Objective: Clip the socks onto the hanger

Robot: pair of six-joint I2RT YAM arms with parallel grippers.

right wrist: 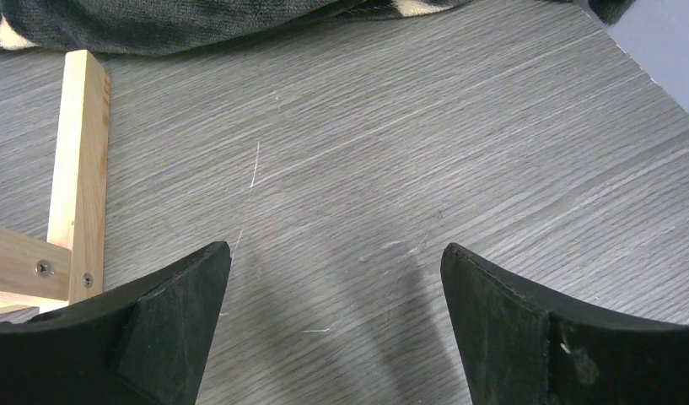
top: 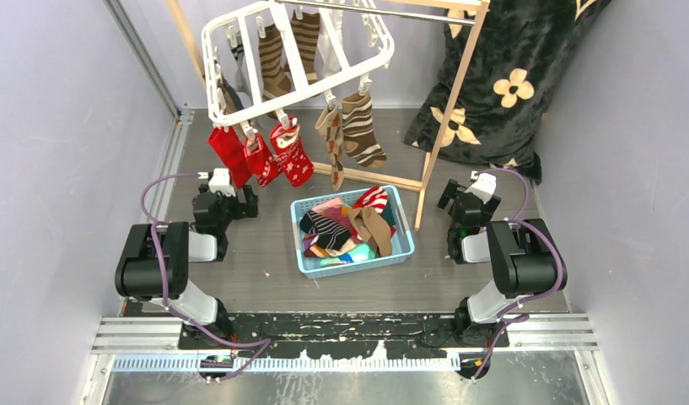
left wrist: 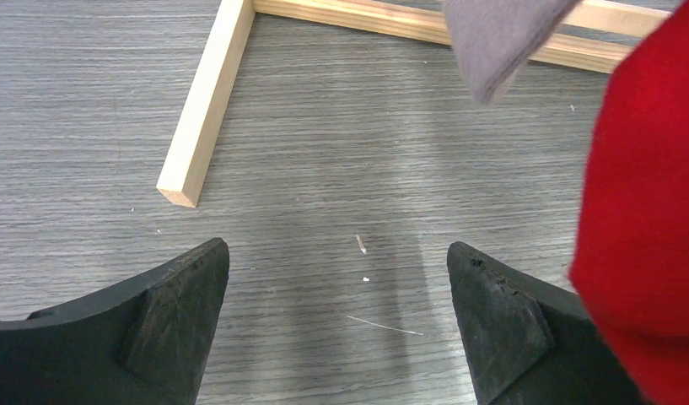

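The white hanger [top: 303,94] hangs from the wooden rack, with clips around its rim. Clipped along its front and left are red socks, among them a snowflake-patterned sock [top: 293,158], plus a patterned brown sock [top: 331,135] and a brown striped sock [top: 363,131]. More socks hang towards its back. Below, a light blue basket [top: 357,268] holds a loose pile of socks, including a tan sock [top: 371,229]. My left gripper is open and empty, with a red sock [left wrist: 653,202] hanging close by its right finger. My right gripper also stands open over bare floor.
A slanted wooden post [top: 450,114] of the rack stands between the basket and my right arm. Behind it leans a dark cushion [top: 492,101] with flower shapes. Grey walls close both sides. Floor on either side of the basket is clear.
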